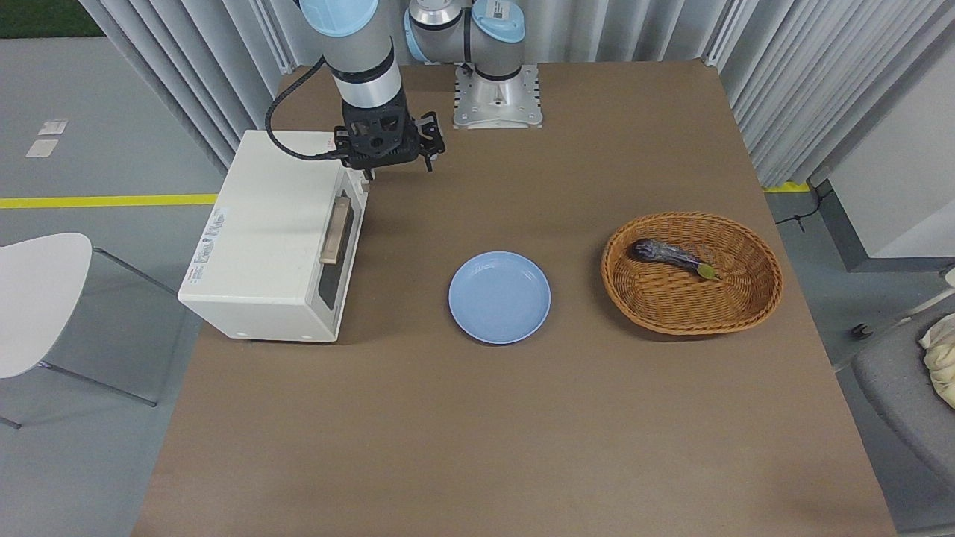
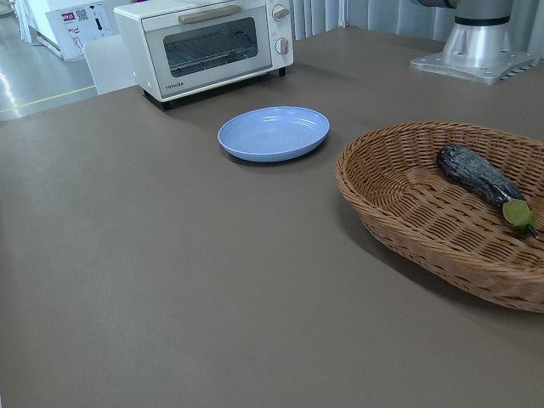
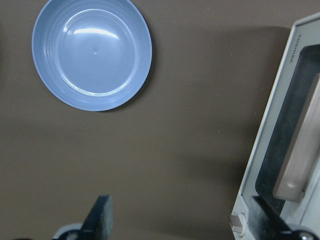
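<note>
My gripper hangs above the far end of the white toaster oven (image 1: 257,242) (image 2: 204,51), its fingers wide apart with nothing between them. The oven door is closed, its wooden handle (image 3: 300,140) on the side toward the plate. A blue plate (image 1: 498,297) (image 2: 273,133) (image 3: 92,54) lies empty on the table. To its right in the front view, a wicker basket (image 1: 659,300) (image 2: 399,229) holds a dark eggplant (image 1: 667,254) (image 2: 476,177) with a green cap.
The brown table (image 1: 510,429) is clear at the front and between oven and plate. My arm's metal base (image 1: 498,107) stands at the back. Chairs stand off both sides.
</note>
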